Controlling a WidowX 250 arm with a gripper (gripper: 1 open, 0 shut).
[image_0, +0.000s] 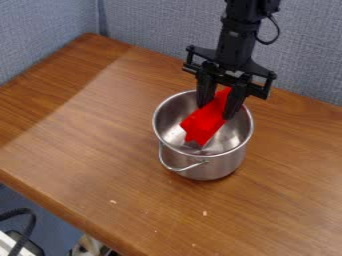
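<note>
A steel pot with a wire side handle stands on the wooden table, right of centre. The black gripper hangs over the pot from above, shut on a bright red elongated object. The red object slants down into the pot, its lower end near the inner bottom. Whether it touches the bottom is hard to tell.
A grey fabric wall runs behind the table. Cables and a white piece lie below the table's edge at the lower left. The left and right parts of the table are clear.
</note>
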